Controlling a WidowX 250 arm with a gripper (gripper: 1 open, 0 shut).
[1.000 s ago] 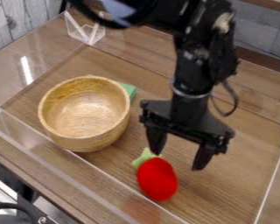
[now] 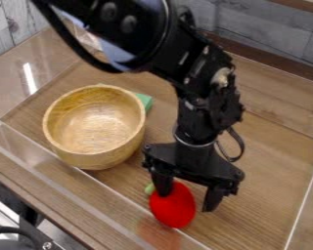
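My black gripper is low over the table, around the upper end of a red, rounded object at the bottom centre. Its fingers stand apart, one by the red object and one to its right; whether anything is held between them is unclear. A small green piece peeks out at the red object's upper left, mostly hidden.
A wide tan bowl sits to the left. A small green item lies behind the arm near the bowl. The wooden table is clear on the right; a wall stands at the back right.
My gripper has come down and toward the camera onto the upper end of the red object, covering much of the green piece beside it. The red object looks about where it was.
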